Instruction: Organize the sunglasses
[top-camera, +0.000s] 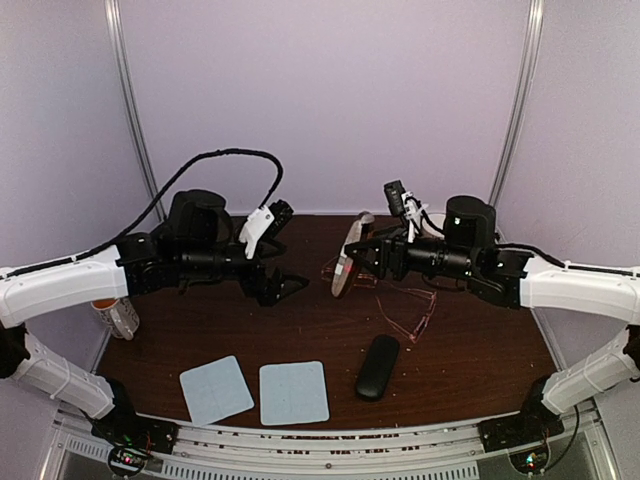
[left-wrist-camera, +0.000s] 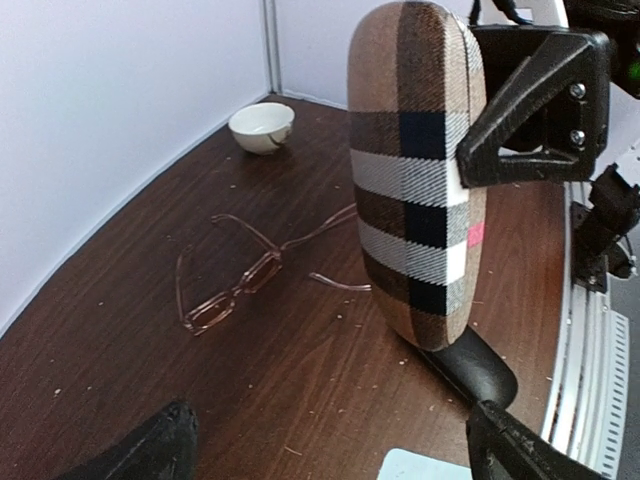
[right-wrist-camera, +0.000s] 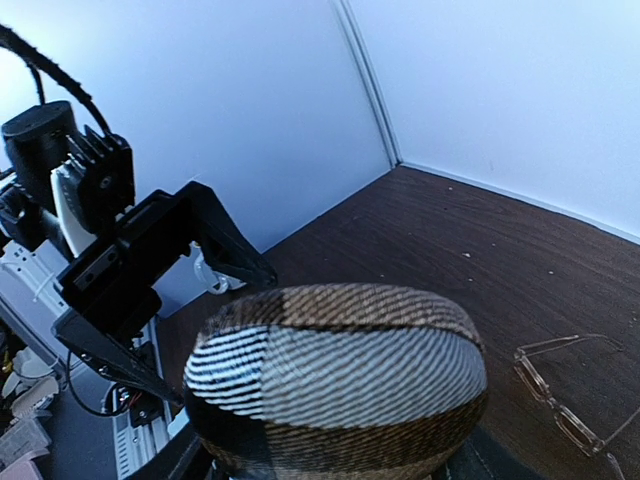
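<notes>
A plaid glasses case (top-camera: 348, 255) is held upright in my right gripper (top-camera: 365, 252), its fingers shut on it; the case (left-wrist-camera: 410, 180) fills the upper right of the left wrist view and the bottom of the right wrist view (right-wrist-camera: 335, 370). Across a gap to its left, my left gripper (top-camera: 285, 282) is open and empty. Pink-framed glasses (left-wrist-camera: 230, 298) lie on the table behind and below, with a second pair partly hidden by the case. A black case (top-camera: 377, 367) lies at the front of the table.
Two pale square cloths (top-camera: 215, 390) lie at the front left. A mug (top-camera: 120, 318) stands at the left edge, a white bowl (left-wrist-camera: 261, 125) at the back right. The table's middle left is clear.
</notes>
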